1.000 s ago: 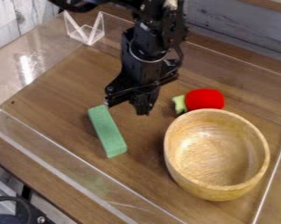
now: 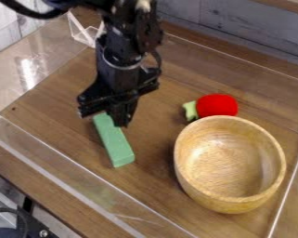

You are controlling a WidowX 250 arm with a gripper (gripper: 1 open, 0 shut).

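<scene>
A black multi-fingered gripper (image 2: 114, 104) hangs from the top of the view, its fingers pointing down over the upper end of a green block (image 2: 114, 144), which lies on the wooden board. Whether the fingers touch the block, and how far they are closed, is hard to tell.
A large wooden bowl (image 2: 232, 167) sits at the lower right. A red object with a green end (image 2: 217, 107) lies behind it. Clear board (image 2: 52, 112) is at the left, bordered by walls at the back and a clear edge at the front.
The gripper has moved left and slightly down, toward the upper end of the green block. The block, bowl and red object have not visibly moved.
</scene>
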